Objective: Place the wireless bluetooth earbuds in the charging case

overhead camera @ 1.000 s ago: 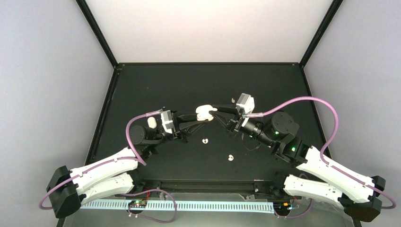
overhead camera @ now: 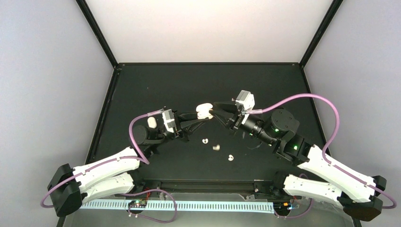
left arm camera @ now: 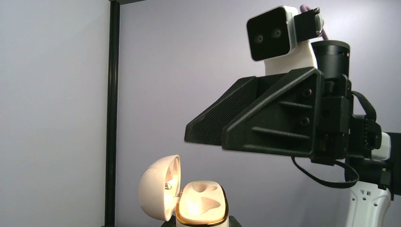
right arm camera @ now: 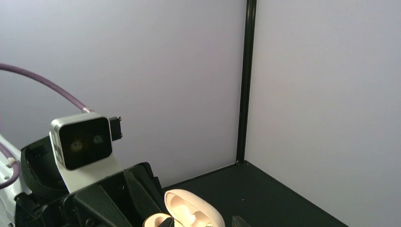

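Note:
The open white charging case (overhead camera: 204,113) is held up at the middle in my left gripper (overhead camera: 199,118), shut on it. In the left wrist view its lid (left arm camera: 153,189) stands open and its earbud slots (left arm camera: 201,203) look empty. My right gripper is just above and beside the case, part open, with nothing seen between its fingers; in the right wrist view the case lid (right arm camera: 191,208) shows at the bottom edge. Small white earbuds (overhead camera: 204,141) lie on the black mat, with another small pale piece (overhead camera: 216,147).
A white object (overhead camera: 152,122) shows behind the left arm at the left of the mat (overhead camera: 165,85). Another small piece (overhead camera: 232,100) is partly hidden by the right arm. The back of the mat is clear; walls enclose it.
The right gripper has shifted slightly upward in the top view. A small pale piece now shows on the mat below the case, where none was visible before.

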